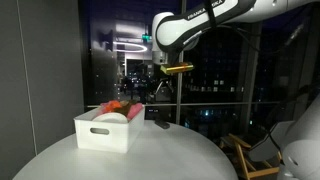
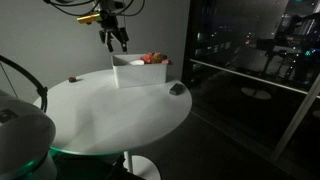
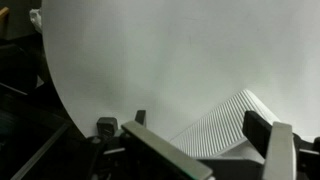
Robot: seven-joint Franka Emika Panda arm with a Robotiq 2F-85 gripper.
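My gripper [image 2: 117, 46] hangs above the table, over the left end of the white bin [image 2: 128, 76] in exterior view 2. Its fingers are spread apart with nothing between them. In the wrist view the gripper points down, and a ribbed white surface [image 3: 225, 118] shows beyond the fingers; I cannot tell what it belongs to. Red and orange items [image 1: 112, 106] rise out of the bin, along with a rounded white item [image 1: 110, 118]. The bin's floor is hidden in both exterior views.
On the round white table [image 2: 125, 115], a dark object [image 2: 177, 88] lies right of the bin. A small dark reddish object [image 2: 72, 79] sits near the far left edge. A small dark block [image 3: 107, 126] shows in the wrist view. The table's near part is clear.
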